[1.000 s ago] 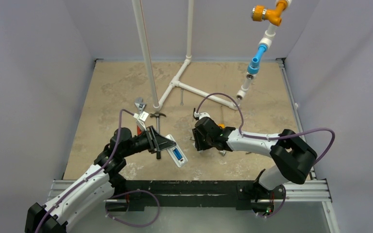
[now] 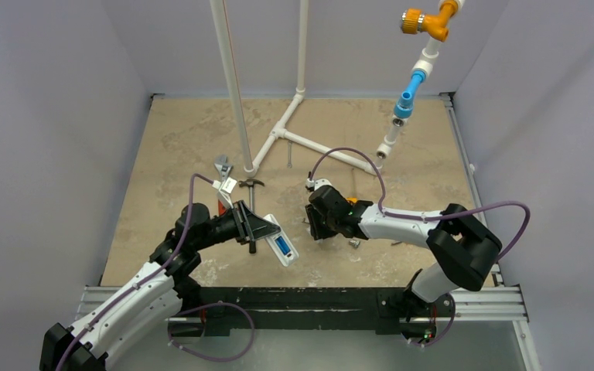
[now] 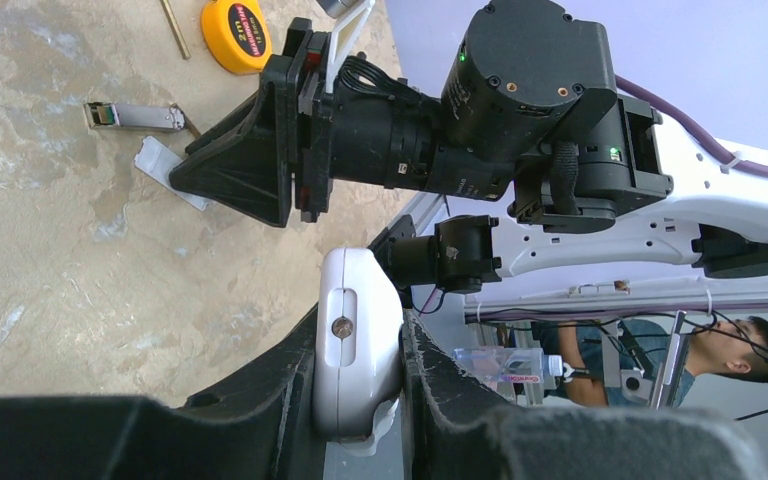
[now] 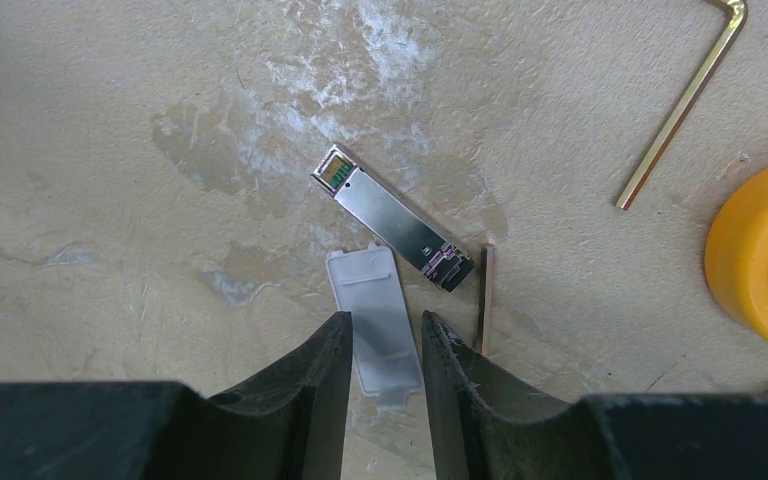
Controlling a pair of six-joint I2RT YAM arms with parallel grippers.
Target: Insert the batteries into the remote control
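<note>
The white remote (image 3: 358,340) is clamped between my left gripper's (image 2: 273,229) fingers, raised off the table. In the top view its compartment faces up without a cover, and blue (image 2: 282,245) shows inside, likely batteries; how many is too small to tell. A pale grey battery cover (image 4: 373,310) lies flat on the table. My right gripper points down at it with fingers parted, one on each side of the cover's width; whether they touch it I cannot tell.
Close to the cover lie a small metal module (image 4: 395,217) and a thin dark stick (image 4: 486,290). A hex key (image 4: 682,108) and yellow tape measure (image 4: 760,262) sit farther right. A hammer (image 2: 252,202) lies behind the left gripper. Bare table is left of the cover.
The right arm has shifted very slightly, its gripper a touch lower over the table. My left arm and the remote look still.
</note>
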